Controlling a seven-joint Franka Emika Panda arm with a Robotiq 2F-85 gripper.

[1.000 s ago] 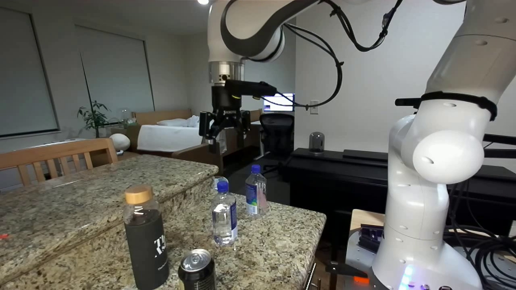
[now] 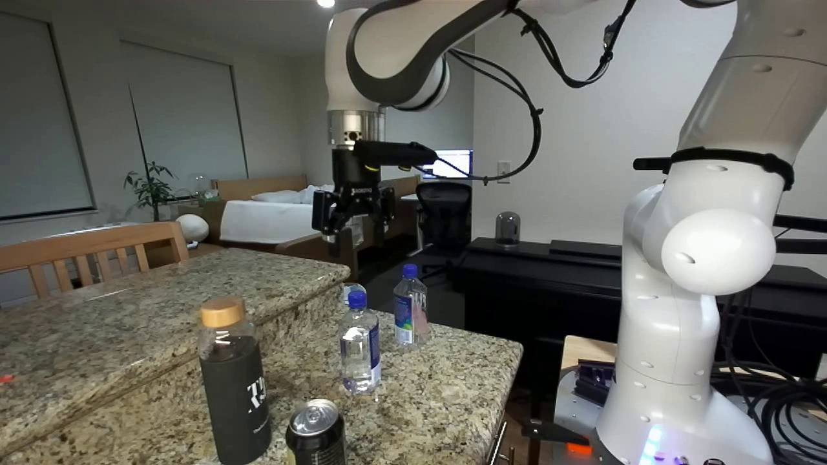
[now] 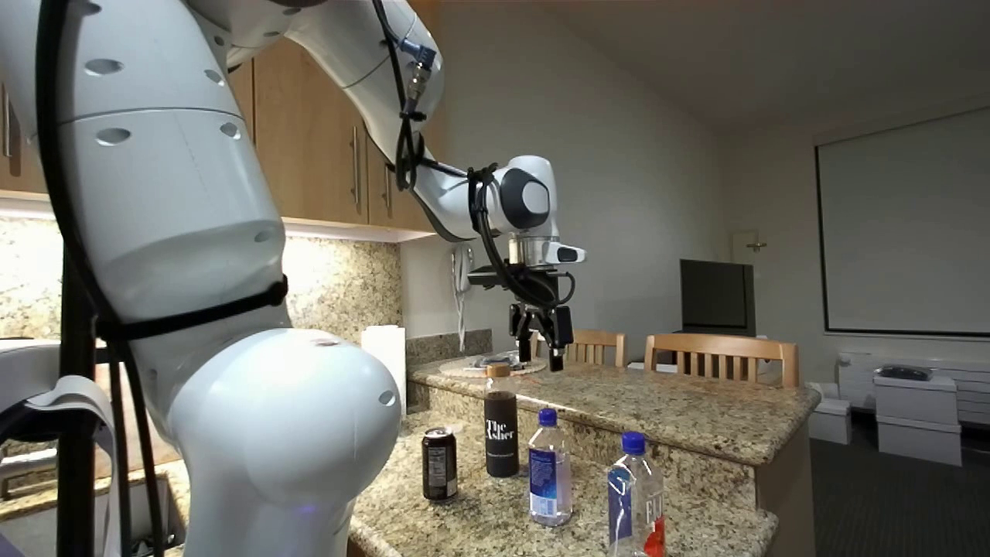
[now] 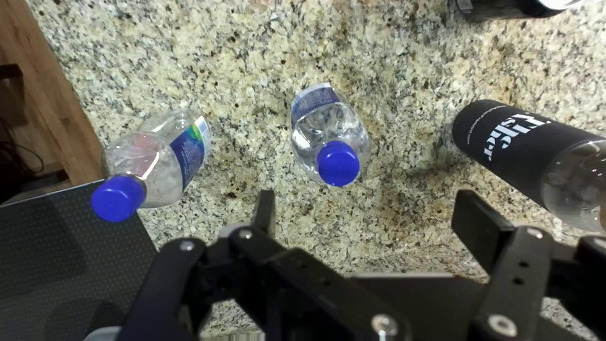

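My gripper stands open above the granite counter, nothing between its fingers. In the wrist view a clear water bottle with a blue cap [image 4: 338, 164] stands just beyond the gap between the fingers. To its left is a second blue-capped bottle [image 4: 157, 162], with a bluish label and a reddish patch. A black bottle lettered "The Asher" [image 4: 505, 148] is on the right; its wooden cap [image 2: 222, 311] shows in exterior view 1. The black can [image 3: 440, 463] stands beside that bottle. In exterior view 2 the gripper [image 3: 540, 362] hangs well higher than the bottle caps.
A raised granite ledge [image 2: 178, 302] runs along the lower counter [image 2: 442, 387], whose edge drops off past the reddish-patched bottle. Wooden chairs [image 3: 724, 357] stand behind the ledge. A round mat [image 3: 464, 368] with items lies on the ledge's far end.
My gripper has come down a little and shifted slightly left in exterior view 1. The bottles and the can have stayed in place.
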